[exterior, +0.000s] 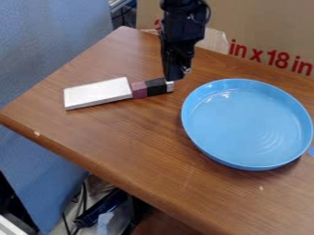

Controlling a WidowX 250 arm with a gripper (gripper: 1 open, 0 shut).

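My black gripper (174,73) hangs over the table at the top middle, its tip at or just above the dark end of a flat object (98,94) that has a long white part and a maroon and black section at the right. Whether its fingers are open or shut is unclear. A light blue plate (245,124) lies to the right, apart from the flat object.
The wooden table (135,156) is clear in the front and left. A cardboard box (263,32) with red lettering stands behind. The table's left edge borders a blue-grey padded surface (50,55), with clutter below the front edge.
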